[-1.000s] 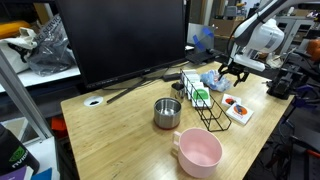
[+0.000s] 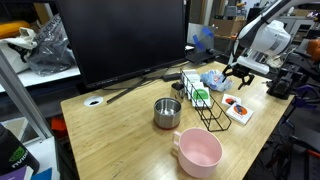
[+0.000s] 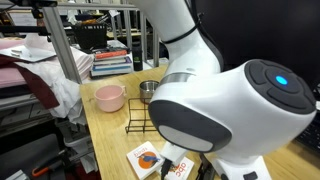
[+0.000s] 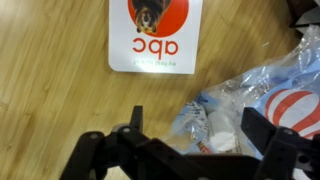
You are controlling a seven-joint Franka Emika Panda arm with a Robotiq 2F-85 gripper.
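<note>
My gripper is open, its dark fingers spread wide with nothing held between them. In the wrist view, a clear plastic bag (image 4: 212,118) lies below and between the fingers, reaching to the right. Beyond it, a white card (image 4: 153,60) with a red circle, an animal picture and "abc" lies flat on the wood. Exterior view 1 has the gripper (image 2: 238,76) above the far right of the table, near the bluish bag (image 2: 215,80). White cards (image 2: 237,109) lie closer to the front.
A black wire rack (image 2: 208,112) holds upright white and green items left of the cards. Further left stand a metal pot (image 2: 167,113) and a pink bowl (image 2: 198,151). A large black screen (image 2: 120,45) lines the back. The table's left part is clear.
The arm has shifted slightly to the right in exterior view 1 over the last second. The cards, rack, pot and bowl have stayed in place.
</note>
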